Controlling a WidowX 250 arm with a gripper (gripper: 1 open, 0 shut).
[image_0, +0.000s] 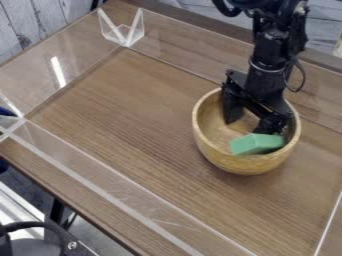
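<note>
My black gripper reaches down from the top right into a round wooden bowl, its lower parts inside the far half of the bowl. A green block lies in the near right part of the bowl, below the fingers. The fingers are dark and overlap, so I cannot tell whether they are open, shut or holding anything.
A clear V-shaped plastic object stands at the back left. Dark equipment sits at the lower left corner. The wooden table is clear left of and in front of the bowl.
</note>
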